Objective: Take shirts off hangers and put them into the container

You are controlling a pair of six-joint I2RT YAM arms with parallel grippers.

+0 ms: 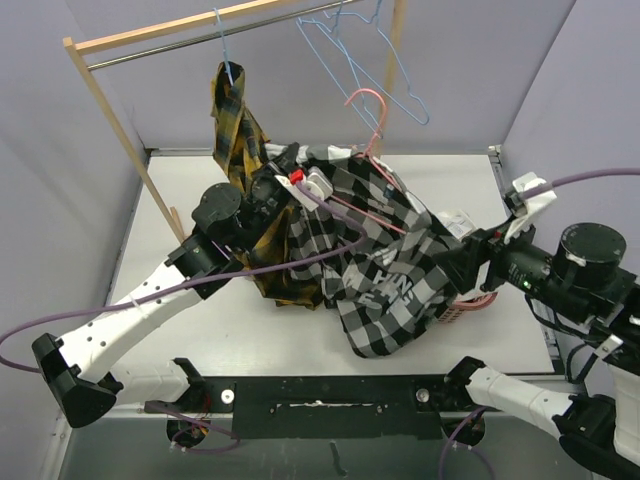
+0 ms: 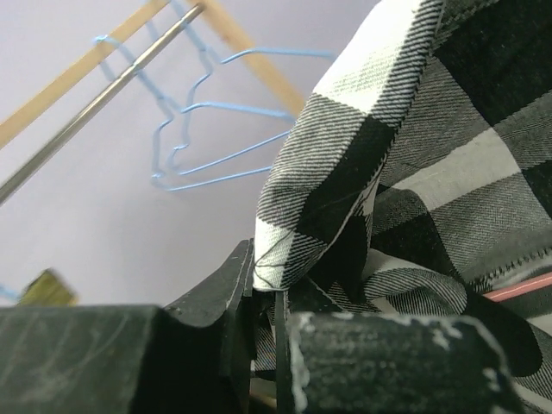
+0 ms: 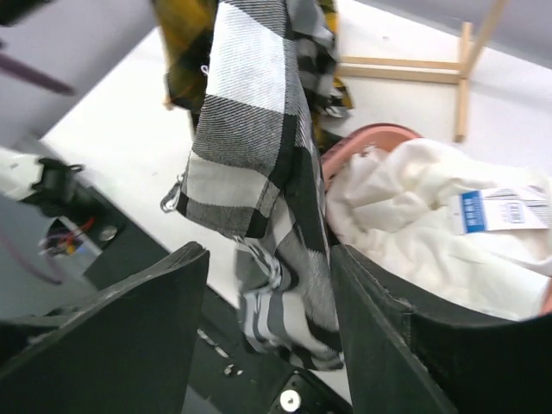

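Note:
A black-and-white checked shirt hangs in the middle with a pink hanger in it, its hook upright. My left gripper is shut on the shirt's upper left part; in the left wrist view the cloth rises from between the fingers. My right gripper is open at the shirt's right side. In the right wrist view the fabric hangs just beyond its spread fingers.
A yellow-black plaid garment hangs on the wooden rack, left of several empty blue hangers. A pink basket with white cloth lies below the shirt's right side.

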